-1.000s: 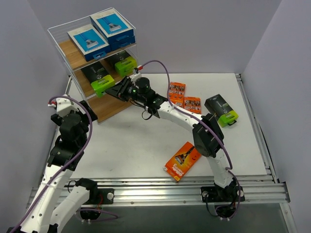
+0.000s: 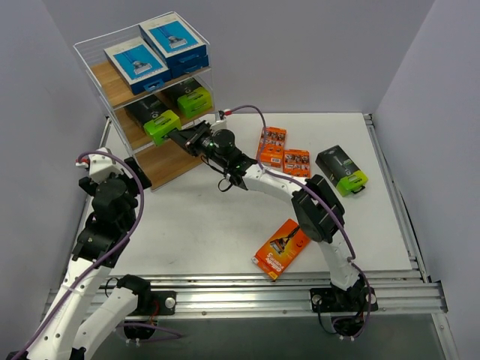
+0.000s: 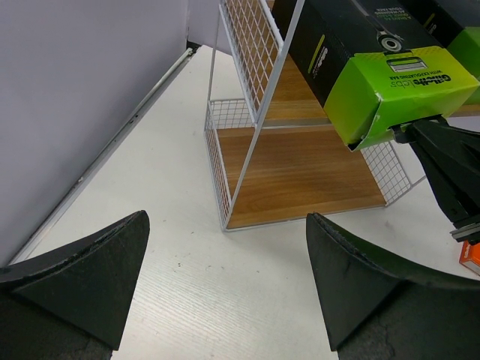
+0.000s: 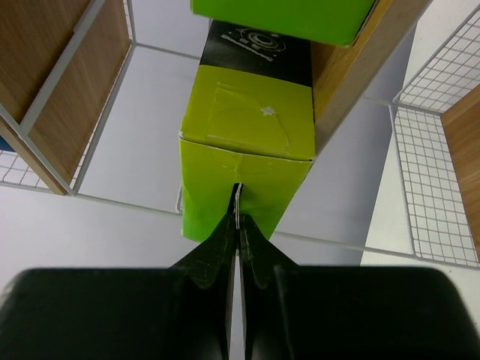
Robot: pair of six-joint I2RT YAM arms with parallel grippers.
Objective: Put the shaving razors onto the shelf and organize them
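A black and green razor box (image 3: 397, 86) lies on the middle level of the shelf (image 2: 159, 161), its green end jutting past the front edge. In the right wrist view, my right gripper is shut on the dark tab at that box's green end (image 4: 240, 176). Beside it on the same level sits a second green and black box (image 2: 195, 100). My left gripper stands open and empty, low in front of the shelf's left side. Another green and black box (image 2: 342, 170) rests on the table at the right.
Two blue and white boxes (image 2: 136, 61) fill the shelf's top level. The bottom board (image 3: 300, 176) is bare. Orange packs (image 2: 297, 163) lie behind the right arm, and an orange pack (image 2: 280, 249) lies near the front. Wire mesh (image 3: 255, 52) closes the shelf's side.
My right gripper has closed on the tab. The left arm looks nearly still.
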